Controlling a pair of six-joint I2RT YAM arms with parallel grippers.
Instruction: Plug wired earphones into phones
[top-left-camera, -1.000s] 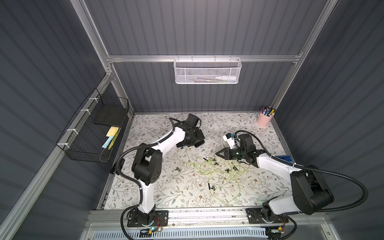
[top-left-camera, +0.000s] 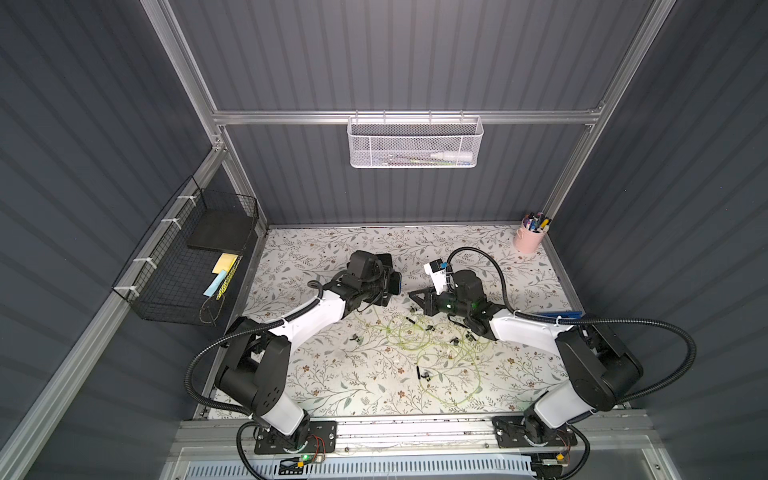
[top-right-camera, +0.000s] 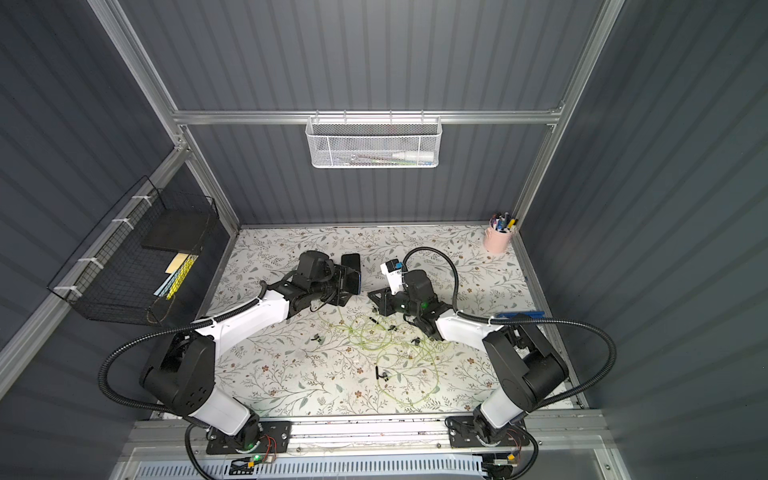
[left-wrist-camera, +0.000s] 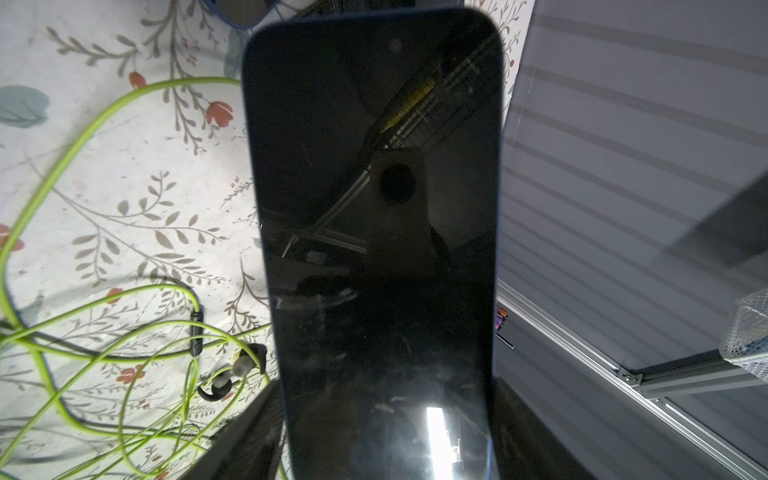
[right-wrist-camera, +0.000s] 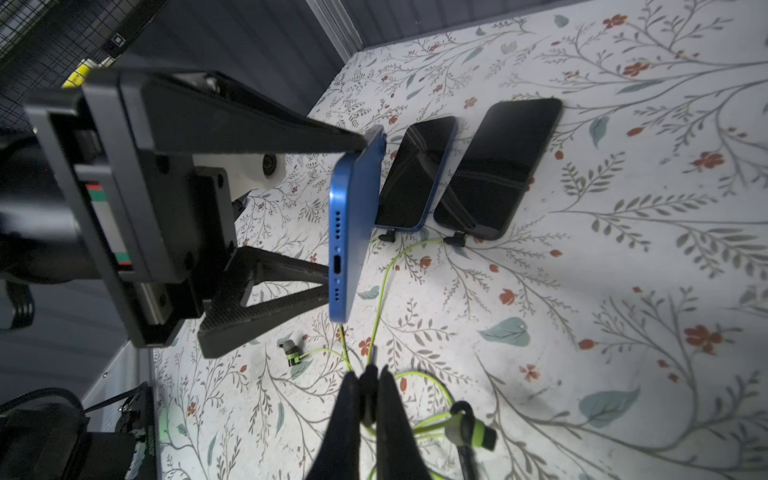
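Note:
A blue-edged phone (right-wrist-camera: 354, 224) is raised off the table on its side, my left gripper shut across it. Its bottom end, with the charging port, faces my right wrist camera; its dark screen (left-wrist-camera: 376, 224) fills the middle of the left wrist view. Below and to the right of that port, my right gripper is shut on a small black earphone plug, apart from the phone. The plug's metal tip cannot be made out. Green earphone cable (right-wrist-camera: 377, 304) runs behind and below these fingertips.
Two phones lie flat behind: a blue-edged one (right-wrist-camera: 416, 172) and a black one (right-wrist-camera: 504, 168), each with a black plug at its near end. Loose green cable (left-wrist-camera: 72, 152) and earbuds (right-wrist-camera: 472, 432) spread over the table. Bare tabletop lies to the right.
My left gripper has come back toward the front from over the phones and now shows the held phone lifted. My right gripper has moved left and slightly back, closer to it.

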